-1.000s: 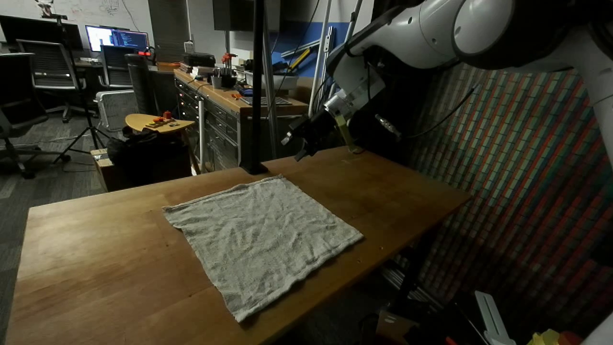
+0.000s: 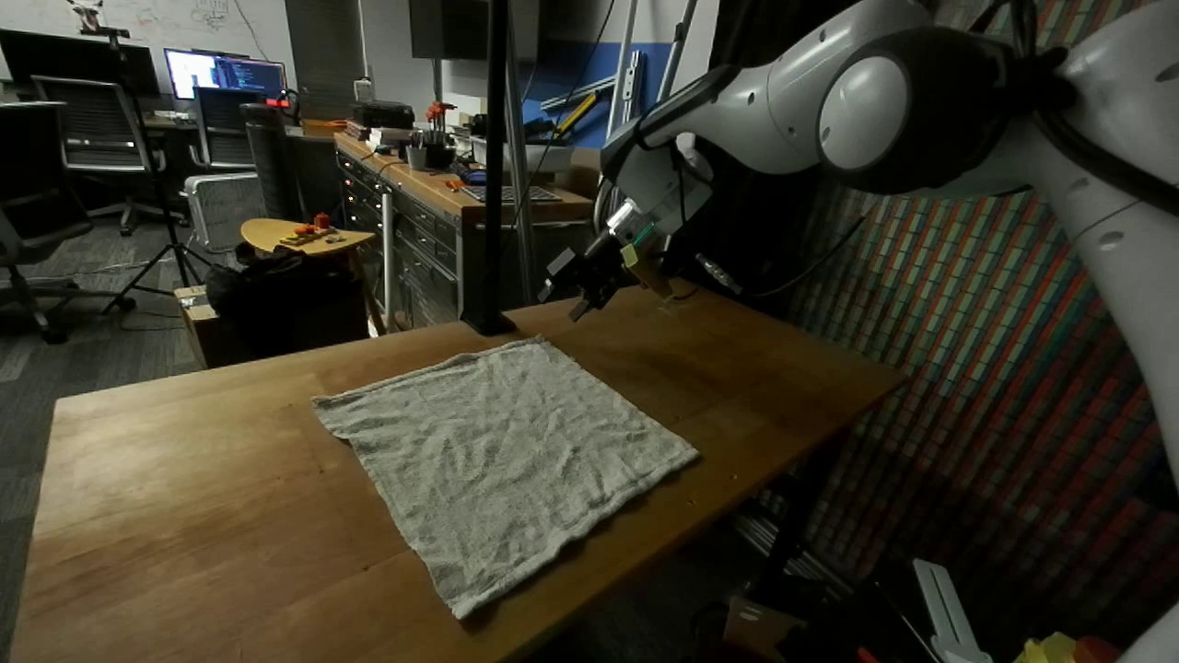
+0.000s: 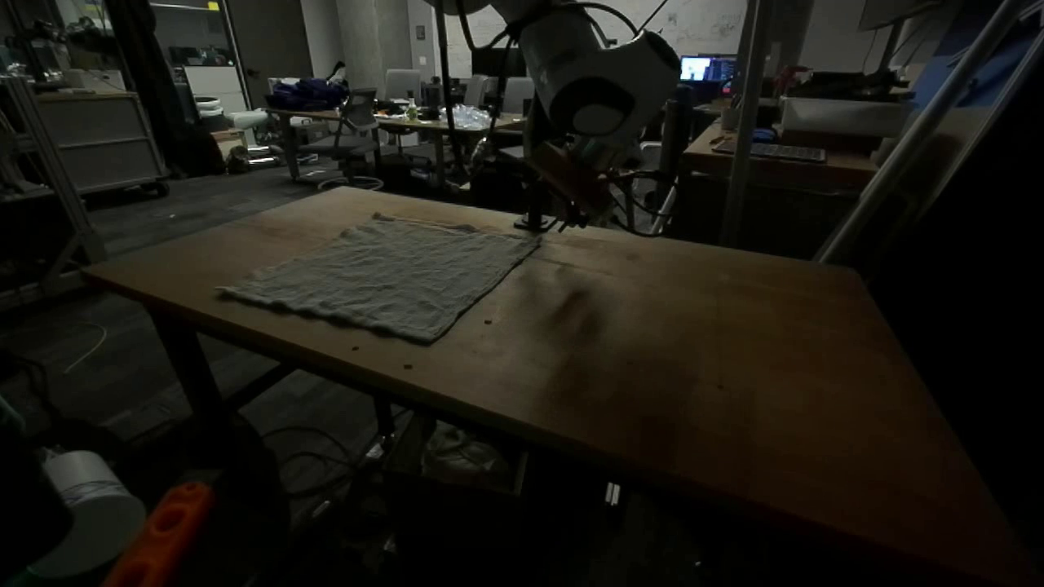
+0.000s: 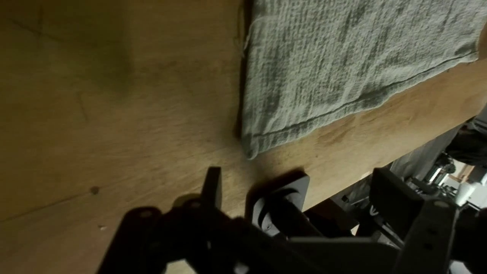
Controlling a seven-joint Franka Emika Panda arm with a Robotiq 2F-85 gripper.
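Observation:
A pale grey cloth (image 2: 514, 459) lies spread nearly flat on the wooden table, lightly wrinkled. My gripper (image 2: 561, 296) is above the table's back edge, close to the cloth's far corner but apart from it. In the wrist view that corner of the cloth (image 4: 292, 86) shows beyond the fingertips, with bare wood between. The gripper is open there, its two dark fingers wide apart and nothing held. From the second exterior view, the whole cloth (image 3: 382, 274) is visible on the table's left part; the gripper is dark and hard to make out.
A black post (image 2: 486, 320) rises from a base at the table's back edge, just beyond the cloth's corner; its base plate (image 4: 292, 189) appears between my fingers in the wrist view. The table (image 3: 685, 352) is bare to the right of the cloth.
My arm has shifted left in exterior view 1, and the gripper sits slightly lower and nearer the cloth's far corner. The cloth has not moved.

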